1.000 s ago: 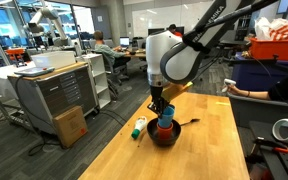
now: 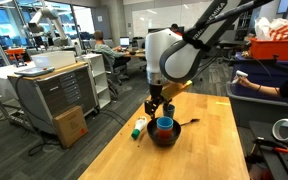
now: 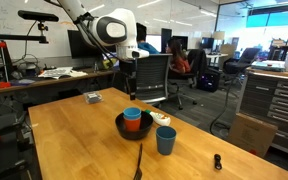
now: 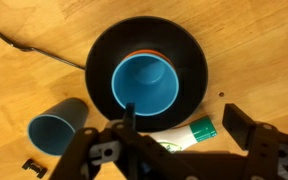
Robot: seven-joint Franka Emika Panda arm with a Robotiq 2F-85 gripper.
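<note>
A light-blue cup (image 4: 145,84) stands inside the black bowl (image 4: 191,65), with its open mouth facing up. Beneath it shows the rim of a red-orange cup (image 3: 132,126), so the blue one sits nested in or on it. My gripper is above the bowl, its fingers (image 4: 130,125) spread apart and nothing held between them. One finger overlaps the blue cup's near rim in the wrist view; contact cannot be judged.
A grey-blue cup (image 3: 165,140) stands beside the bowl. A dark fork (image 3: 138,160) lies on the wooden table. A white-and-green tube (image 4: 189,134) lies close to the bowl's other side. The table's near part (image 2: 199,150) is clear in exterior view 1.
The blue cup shows lower in the bowl than a second ago, resting over the red one. My gripper has come up slightly from it.
</note>
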